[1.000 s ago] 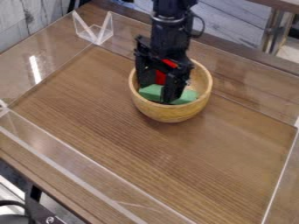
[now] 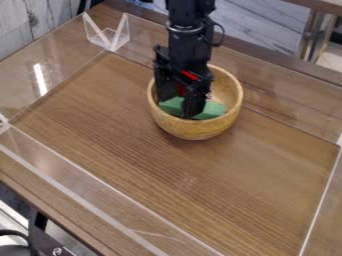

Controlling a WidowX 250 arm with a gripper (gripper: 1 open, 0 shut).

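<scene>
My black gripper (image 2: 179,92) reaches down from the top centre into a round wooden bowl (image 2: 207,128), its fingers apart over the bowl's contents. Inside the bowl a red object (image 2: 190,76) lies at the back, partly hidden by the gripper, and a green object (image 2: 205,107) lies toward the front right. Whether the fingers touch either object is hard to tell.
Bare wooden table (image 2: 134,190) spreads to the left, front and right of the bowl. A clear plastic piece (image 2: 107,32) stands at the back left. The table's edge runs along the left, with black cables at the lower left.
My gripper has shifted a little to the left within the bowl. The bowl and its contents look nearly unchanged.
</scene>
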